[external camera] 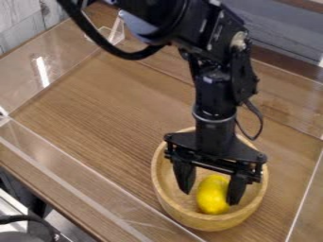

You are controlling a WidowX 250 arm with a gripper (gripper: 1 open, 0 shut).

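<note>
A black gripper point(217, 175) hangs down from the arm into a round tan wooden bowl point(177, 198) at the lower right of the view. Its fingers are spread open on either side of a yellow object point(212, 197), which lies in the bowl, partly under the gripper.
The wooden table point(89, 123) around the bowl is bare to the left and at the back. A clear plastic wall runs along the lower left edge, with a dark cable at the bottom left corner.
</note>
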